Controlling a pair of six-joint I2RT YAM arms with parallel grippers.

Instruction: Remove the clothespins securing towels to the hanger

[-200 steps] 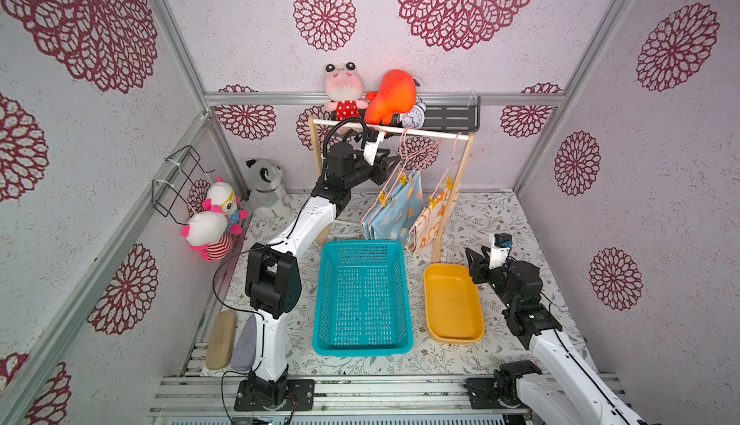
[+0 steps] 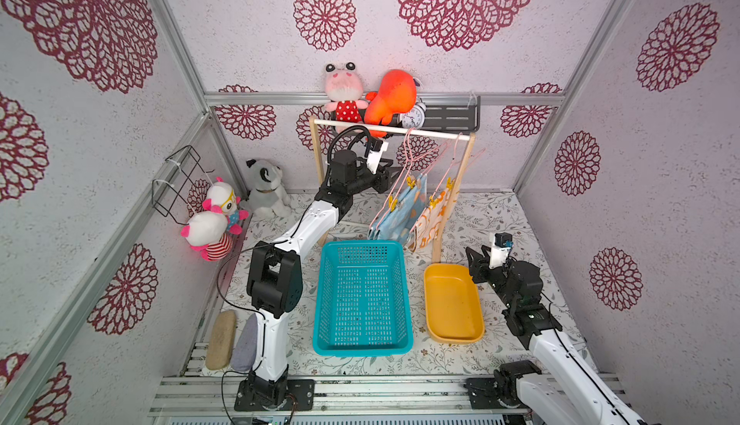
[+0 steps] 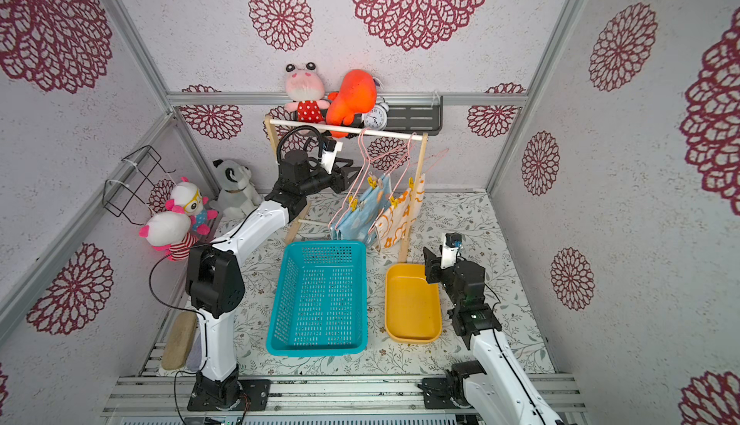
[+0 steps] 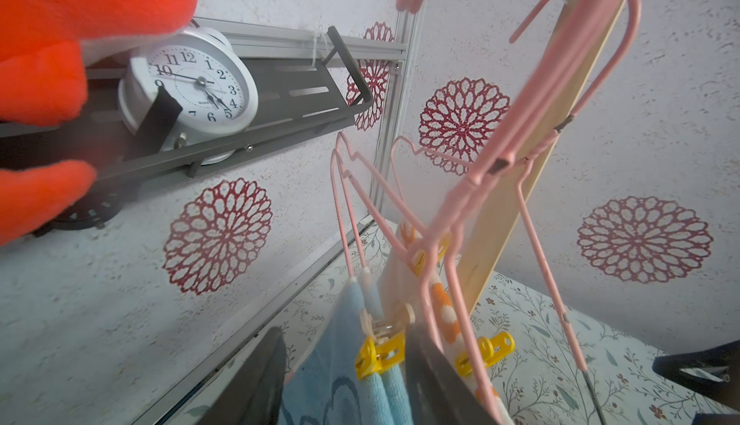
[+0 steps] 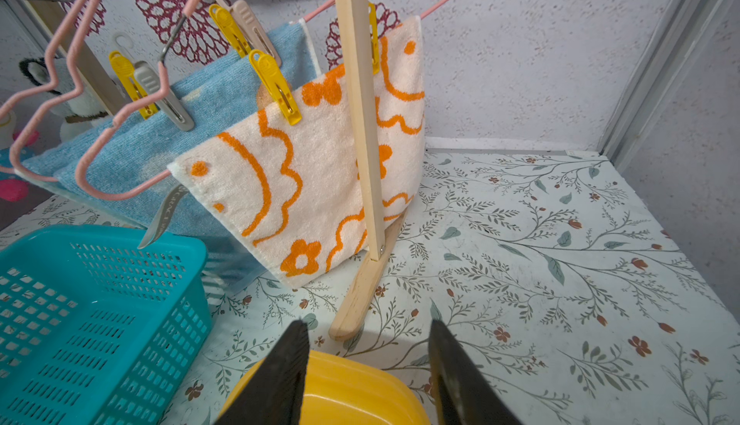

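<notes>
Pink hangers (image 4: 539, 224) hang from a white bar on a wooden rack, carrying a blue towel (image 5: 192, 147) and a white towel with orange pattern (image 5: 269, 193), with yellow clothespins (image 5: 271, 84) and grey ones (image 5: 162, 93) on them. My left gripper is open at the hangers' upper left; in the left wrist view a yellow-and-grey clothespin (image 4: 379, 354) shows beyond and between its fingertips. My right gripper stands open above the yellow tray (image 3: 412, 305), short of the rack and empty.
A turquoise basket (image 2: 362, 340) sits in front of the rack. Plush toys (image 2: 393, 97) and a clock (image 4: 192, 85) are on the back shelf. More toys sit at the left. Free tabletop lies at the back right.
My left gripper has shifted slightly down, and the blue towel with its hanger has moved slightly right. The right arm is still.
</notes>
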